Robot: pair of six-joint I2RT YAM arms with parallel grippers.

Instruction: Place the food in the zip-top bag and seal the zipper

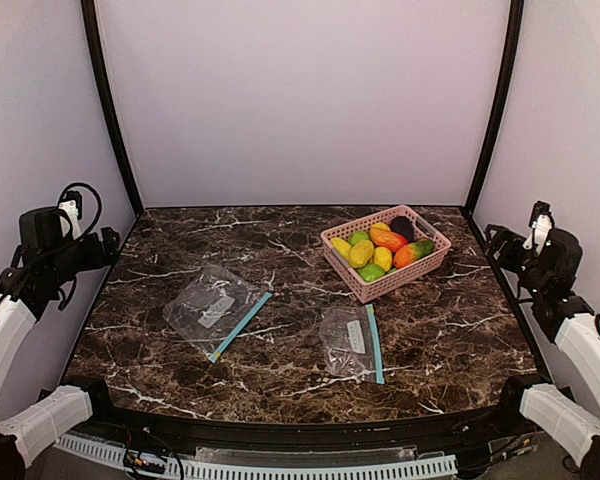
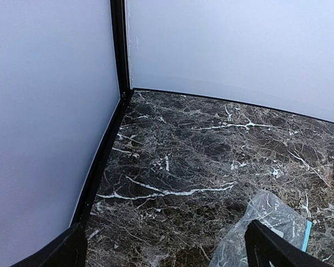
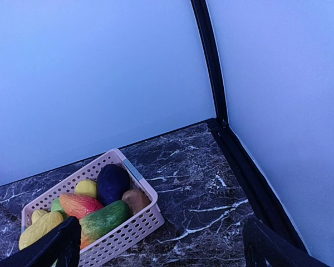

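Observation:
Two clear zip top bags lie flat on the table: a larger bag (image 1: 205, 310) left of centre with its blue zipper strip slanting on the right side, and a smaller bag (image 1: 347, 345) nearer the front with an upright blue strip. Toy fruit and vegetables, among them a red-orange mango (image 1: 387, 238) and a dark purple piece (image 3: 113, 184), fill a pink basket (image 1: 365, 292) at the back right. My left gripper (image 1: 111, 247) hangs open and empty at the left edge. At the right edge my right gripper (image 1: 493, 242) is open too, apart from the basket.
Black frame posts and pale walls close off the back and both sides. Bare dark marble tabletop (image 1: 190, 245) spreads over the back left, and the strip between the bags is clear. The front edge has a black rail (image 1: 280, 432).

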